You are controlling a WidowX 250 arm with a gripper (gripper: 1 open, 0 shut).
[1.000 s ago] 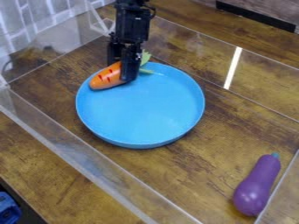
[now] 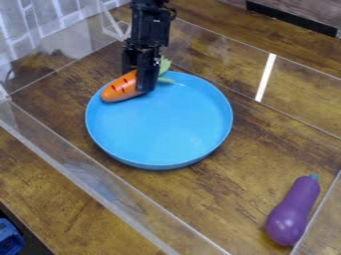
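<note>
An orange toy carrot (image 2: pixel 123 90) with a green top lies tilted on the back-left rim area of a blue plate (image 2: pixel 160 125). My black gripper (image 2: pixel 140 72) comes down from the top of the view and is shut on the carrot near its leafy end; the fingertips are partly hidden behind it and small in view.
A purple toy eggplant (image 2: pixel 293 209) lies at the front right on the wooden floor of the tray. Clear walls edge the left side. A blue object (image 2: pixel 8 239) is at the bottom-left corner, outside the wall. The wood right of the plate is clear.
</note>
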